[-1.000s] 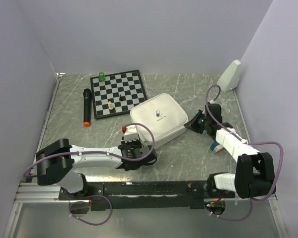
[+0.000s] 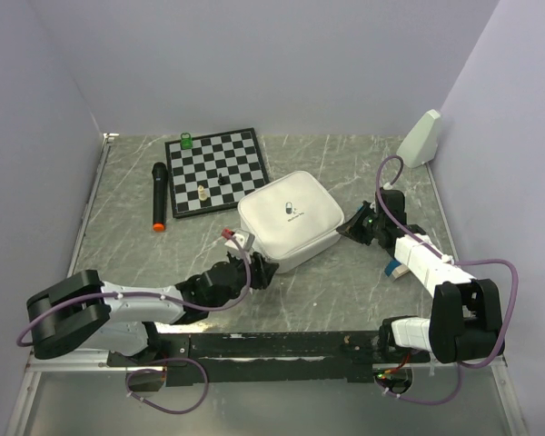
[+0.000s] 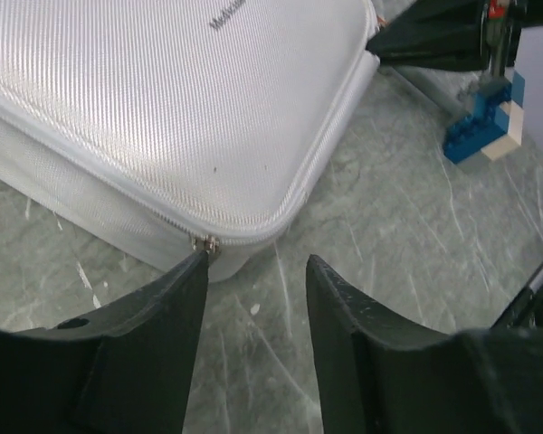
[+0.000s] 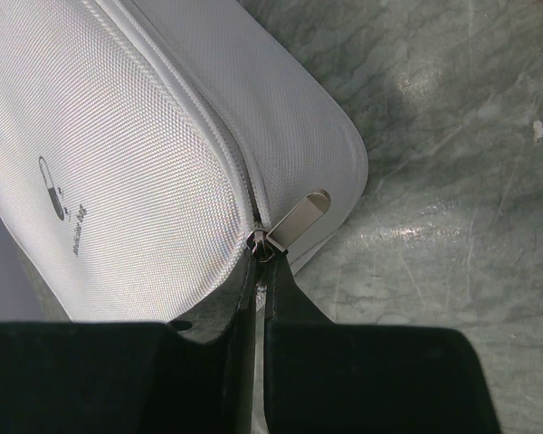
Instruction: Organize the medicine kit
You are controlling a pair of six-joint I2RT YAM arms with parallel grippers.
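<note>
The white zippered medicine kit [image 2: 289, 218] sits closed in the middle, a pill logo on its lid. My right gripper is shut on a zipper pull at the kit's corner, a metal tab [image 4: 299, 217] sticking out beside the fingertips. My left gripper is at the kit's near-left corner, fingers apart; one finger is close to a small zipper piece [image 3: 205, 244] on the seam, with nothing clearly held between them.
A chessboard [image 2: 213, 154] with small pieces and a black microphone [image 2: 159, 191] lie at back left. A white object [image 2: 421, 136] stands back right. Blue and white blocks [image 3: 475, 131] lie beside the right arm. The near table is clear.
The left arm has shifted and turned, its gripper now pointing at the kit's near-left corner from a different angle. The right arm and the kit look unmoved.
</note>
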